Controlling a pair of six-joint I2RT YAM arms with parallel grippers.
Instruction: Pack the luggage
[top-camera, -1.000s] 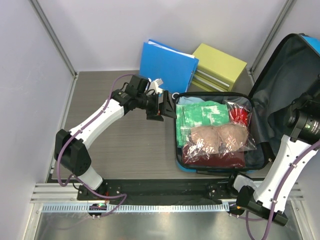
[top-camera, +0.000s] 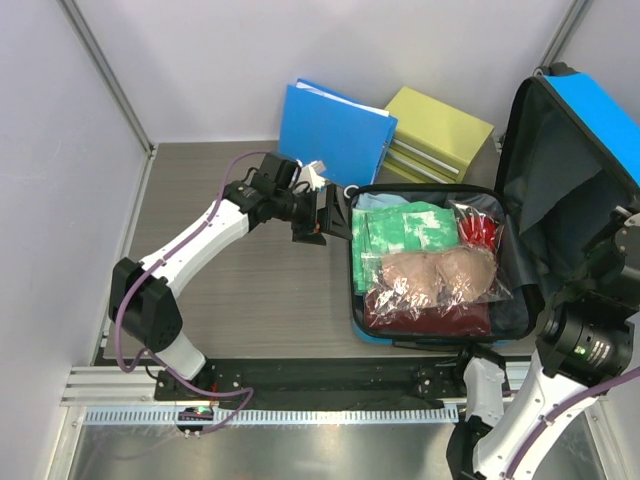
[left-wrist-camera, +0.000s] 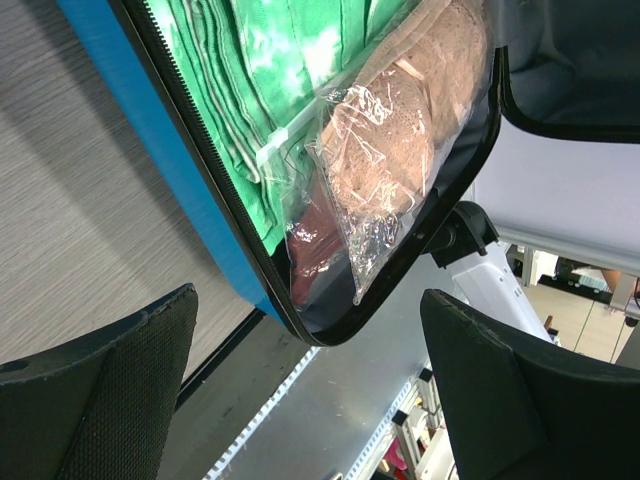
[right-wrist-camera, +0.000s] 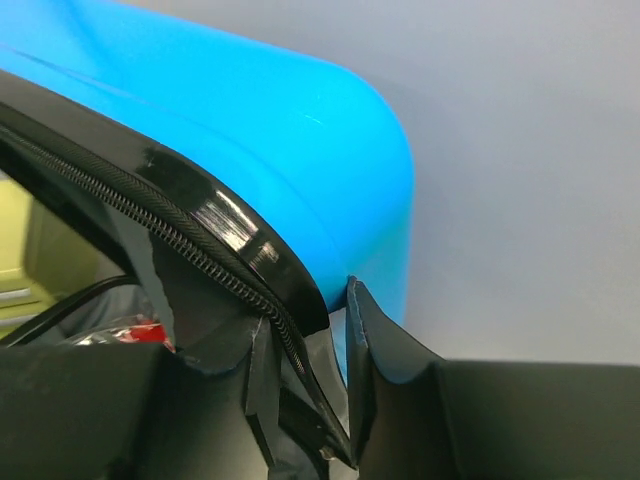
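Note:
The open suitcase (top-camera: 360, 300) holds green folded cloth (top-camera: 410, 228), bagged brown items (top-camera: 440, 275), a red item (top-camera: 478, 230) and maroon cloth (top-camera: 430, 322). My open left gripper hangs above its left edge, empty. The raised lid (top-camera: 600, 105), blue outside with black zip, stands at the right. My right gripper is at the lid's rim, the zipped edge running between or just behind its part-open fingers; whether it grips cannot be told.
A blue binder (top-camera: 330, 135) and yellow box files (top-camera: 440, 130) stand behind the suitcase against the back wall. The table's left part (top-camera: 180, 200) is bare.
My right arm has moved toward the front and left, and the lid has tilted further upright toward the suitcase body. The left arm and contents are unchanged.

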